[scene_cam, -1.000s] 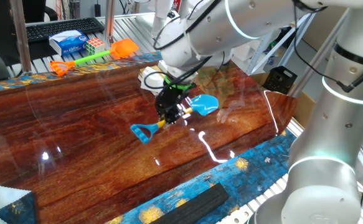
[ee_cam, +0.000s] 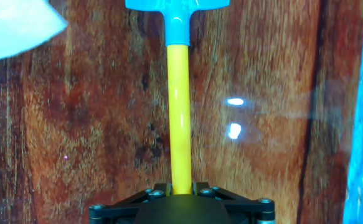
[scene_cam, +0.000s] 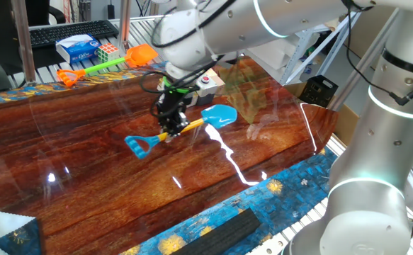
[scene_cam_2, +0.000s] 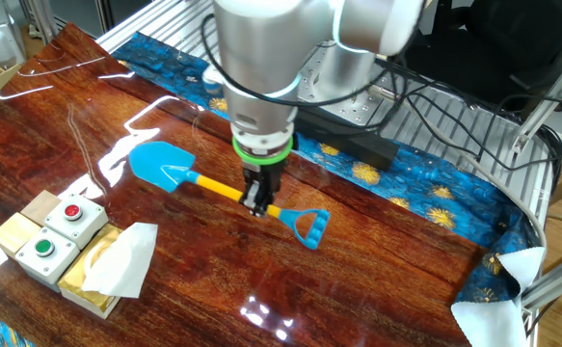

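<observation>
A toy shovel with a blue blade [scene_cam: 219, 115], a yellow shaft [ee_cam: 179, 118] and a blue loop handle [scene_cam_2: 306, 226] is held by my gripper [scene_cam_2: 254, 206]. The fingers are shut around the yellow shaft, close to the handle end. In the wrist view the shaft runs straight up from between the fingers to the blade, which is partly cut off by the top edge. The handle is hidden there. The shovel appears to hang above the wooden table [scene_cam_2: 358, 280], though the height is hard to judge.
A box with red and green buttons [scene_cam_2: 73, 219] stands on the table beside a white cloth [scene_cam_2: 126, 258]. An orange-and-green shovel [scene_cam: 107, 65], a puzzle cube [scene_cam: 108, 52] and a blue tissue box [scene_cam: 78, 49] lie beyond the far edge. Much of the tabletop is bare.
In exterior view 1 my gripper and the held shovel have shifted left and slightly upward in the picture. The grip on the shaft looks unchanged.
</observation>
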